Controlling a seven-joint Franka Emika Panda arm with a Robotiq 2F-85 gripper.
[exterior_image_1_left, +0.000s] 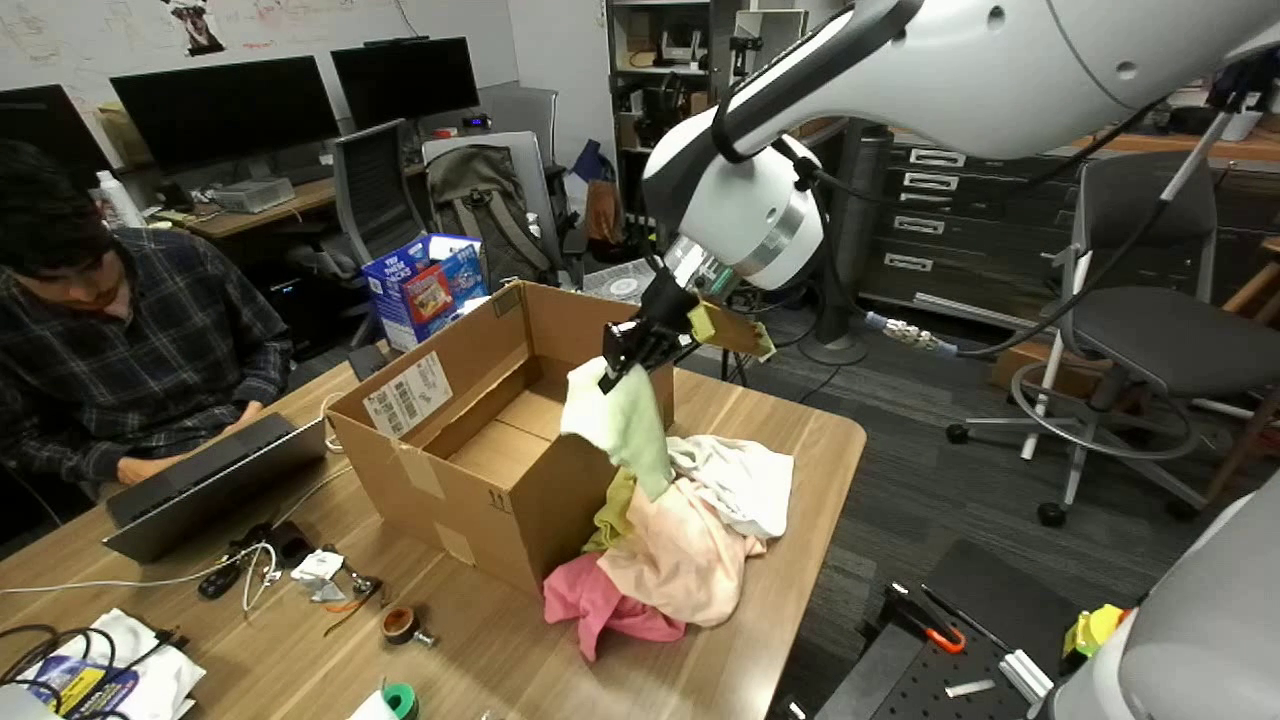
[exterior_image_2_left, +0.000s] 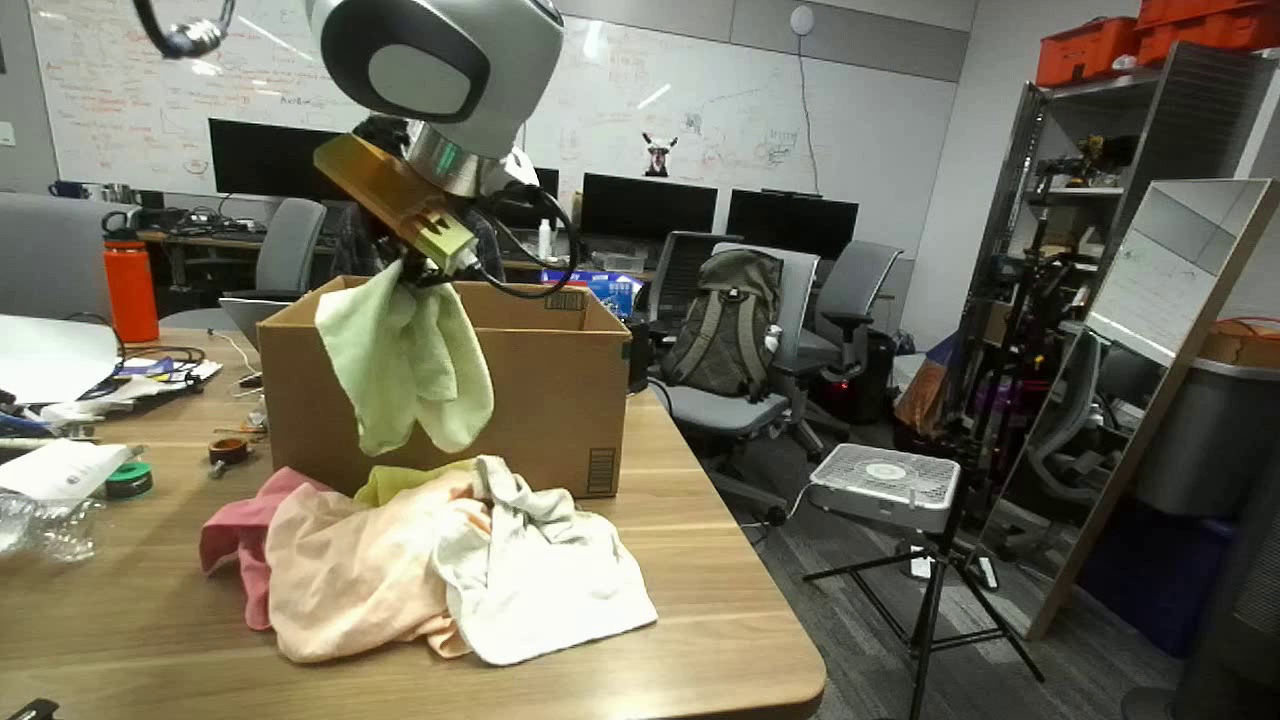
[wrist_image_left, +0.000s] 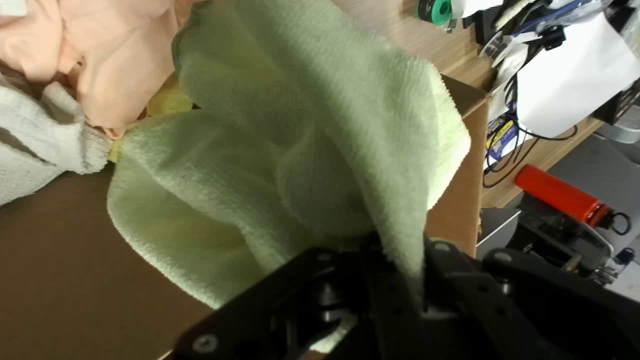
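Observation:
A pale green cloth (exterior_image_1_left: 626, 422) hangs from my gripper (exterior_image_1_left: 630, 354), which is shut on its upper part. The cloth's lower end hangs just over the pile in exterior view 1; in exterior view 2 the green cloth (exterior_image_2_left: 408, 360) hangs in front of the box wall. The green cloth (wrist_image_left: 288, 138) fills the middle of the wrist view and covers the fingertips. On the table lie a peach cloth (exterior_image_1_left: 684, 558), a white cloth (exterior_image_1_left: 744, 480), a pink cloth (exterior_image_1_left: 606, 606) and a yellow-green cloth (exterior_image_1_left: 612, 516), heaped against the box. An open cardboard box (exterior_image_1_left: 450, 480) looks empty inside.
A person (exterior_image_1_left: 120, 324) sits at a laptop (exterior_image_1_left: 222, 486) beyond the box. Cables, a tape roll (exterior_image_1_left: 399, 624) and a green roll (exterior_image_1_left: 399, 700) lie on the near left of the table (exterior_image_1_left: 516, 648). The table's right corner is bare.

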